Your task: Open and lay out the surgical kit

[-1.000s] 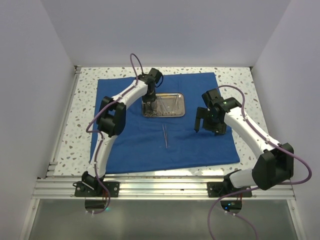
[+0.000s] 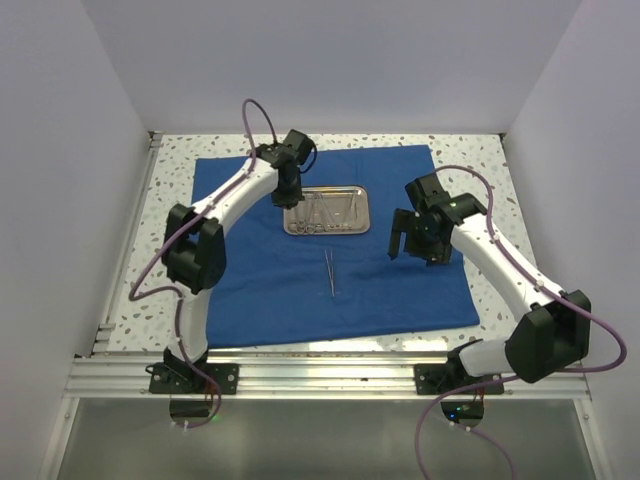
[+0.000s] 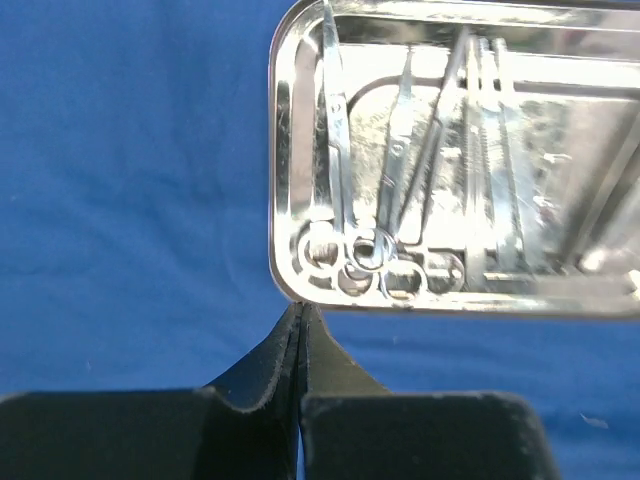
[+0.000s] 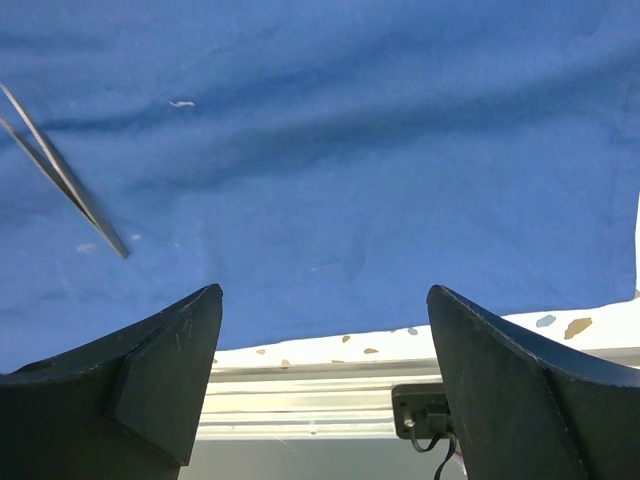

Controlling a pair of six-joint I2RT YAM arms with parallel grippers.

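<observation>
A metal tray [image 3: 285, 170] holds several steel instruments, scissor-like tools [image 3: 340, 160] with ring handles at its left end. My left gripper is shut at the tray's lower left edge in the left wrist view, nothing showing between its fingertips; from above, the left gripper [image 2: 287, 200] is over that end of the tray. A pair of tweezers [image 4: 65, 180] lies on the blue cloth [image 2: 260, 310] below the tray. My right gripper stands open over the cloth to the right of the tweezers, with nothing between its fingers.
The cloth is spread on a speckled table [image 2: 150, 280], with bare cloth around the tweezers and in the lower part. Metal rails [image 2: 300, 370] run along the front edge. Walls bound both sides and the back.
My left arm has drawn back slightly left and toward the front from over the tray. The right arm is nearly unchanged.
</observation>
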